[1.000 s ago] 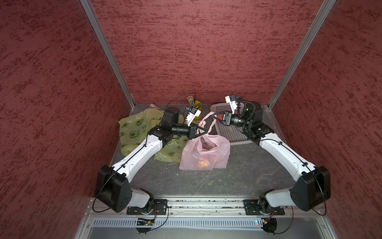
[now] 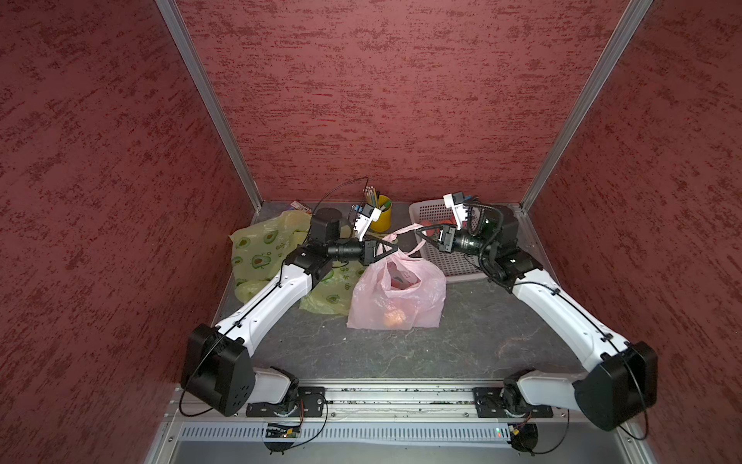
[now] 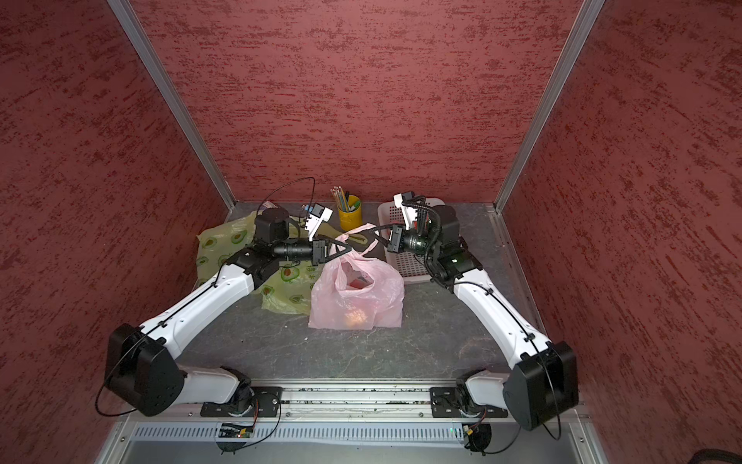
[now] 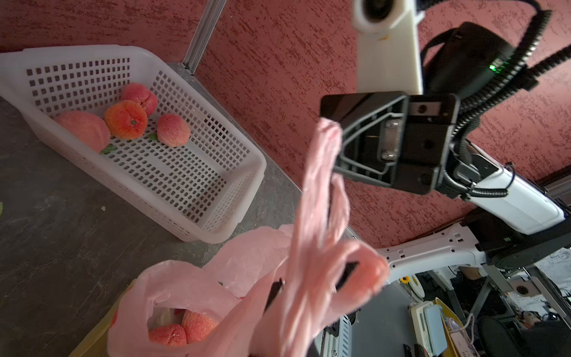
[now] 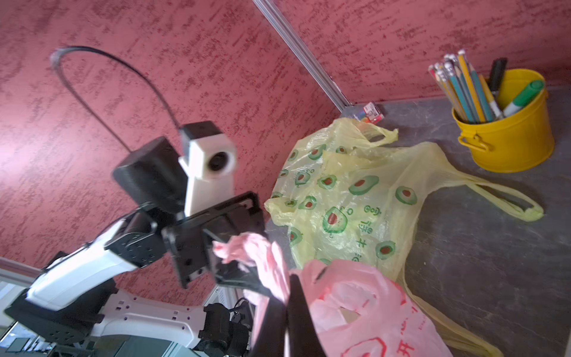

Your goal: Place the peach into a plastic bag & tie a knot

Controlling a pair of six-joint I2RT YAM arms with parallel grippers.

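A pink plastic bag (image 2: 398,297) stands on the table with its mouth partly open. Peaches (image 4: 181,328) show inside it in the left wrist view. My left gripper (image 2: 396,247) is shut on one part of the bag's gathered handles, above the mouth. To its right and slightly farther back, my right gripper (image 2: 421,230) is shut on a handle strap (image 2: 408,229), which runs taut between the two. The left wrist view has the strap's end (image 4: 324,139) pinched at the right fingertips. Bunched plastic covers the left fingertips there, and whether the handles are crossed cannot be told.
Behind the right arm sits a white perforated basket (image 4: 196,178) with several peaches in it. Yellow avocado-print bags (image 5: 351,202) lie at left. A yellow pencil bucket (image 5: 511,136) stands at the back. The front of the table (image 2: 402,359) is clear.
My right gripper has shifted a little right and down, drawing the strap out more sideways. My left gripper and the bag have edged slightly left.
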